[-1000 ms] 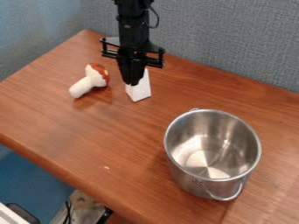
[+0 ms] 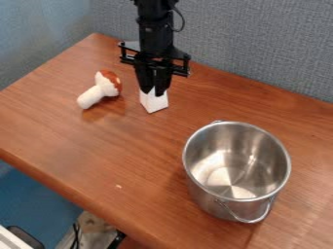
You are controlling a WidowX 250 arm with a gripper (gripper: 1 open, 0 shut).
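Observation:
My black gripper (image 2: 154,78) points down at the back of the wooden table, shut on a white block (image 2: 155,101) that stands upright beneath it; the fingertips cover the block's top. Left of the block, a white object with a red-and-white cap (image 2: 99,89), shaped like a mushroom, lies on its side, apart from the gripper.
A large steel pot (image 2: 236,170) stands at the front right of the table. The table's middle and front left are clear. A grey padded wall (image 2: 260,49) runs behind the table, and the left edge drops to a blue floor.
The gripper has shifted slightly to the right over the white block. The capped object and the pot have not moved.

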